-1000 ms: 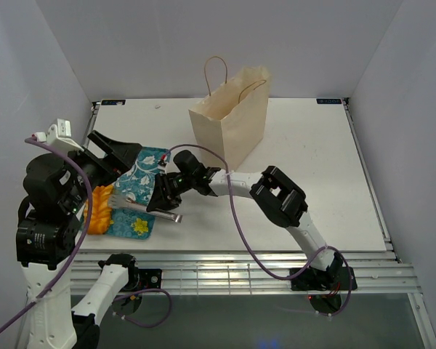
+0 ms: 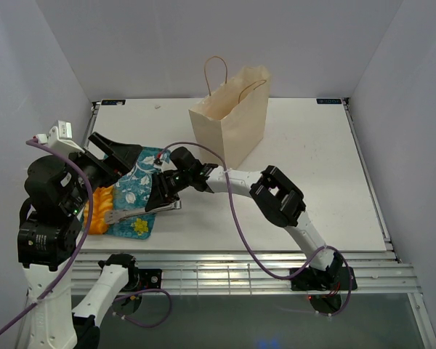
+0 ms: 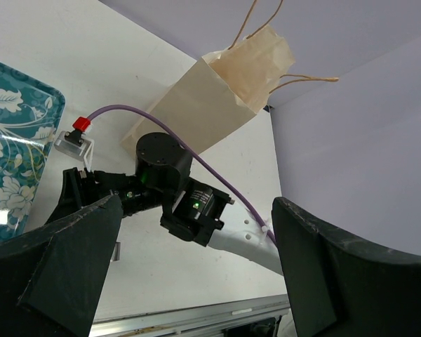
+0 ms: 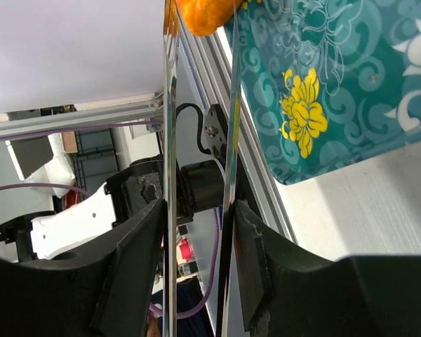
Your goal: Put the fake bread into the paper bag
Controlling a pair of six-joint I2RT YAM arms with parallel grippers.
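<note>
The orange fake bread (image 2: 97, 218) lies at the left of a teal patterned tray (image 2: 142, 229), partly hidden by my left arm. My right gripper's long metal tongs (image 2: 110, 217) reach across the tray to the bread; in the right wrist view the bread (image 4: 200, 12) is at their tips, part open, and whether they touch it firmly I cannot tell. My left gripper (image 2: 127, 153) is raised over the upper left, open and empty. The paper bag (image 2: 229, 131) stands upright at the back, its two handles up, seen also in the left wrist view.
The white table is clear at the right (image 2: 312, 160). Grey walls bound the sides and back. A metal rail (image 2: 203, 273) runs along the front edge. Purple cables loop over both arms.
The right gripper's tongs have shifted from pointing slightly toward the back to pointing slightly toward the front, at the bread. The left arm has barely moved.
</note>
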